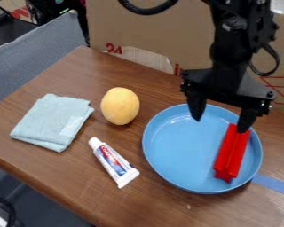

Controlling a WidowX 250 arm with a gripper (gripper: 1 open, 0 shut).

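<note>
My gripper point(220, 116) hangs over the back of a blue plate point(177, 160), its two black fingers spread apart. The right fingertip is just above the upper end of a red bar-shaped object point(231, 156), possibly two bars side by side, lying on the right part of the plate. I cannot tell whether they touch. Nothing shows held between the fingers.
On the wooden table point(74, 186) lie a yellow potato-like object point(120, 105), a folded pale cloth point(50, 121) and a toothpaste tube point(114, 163), left of the plate. Cardboard point(145, 35) stands behind; blue tape is at the right.
</note>
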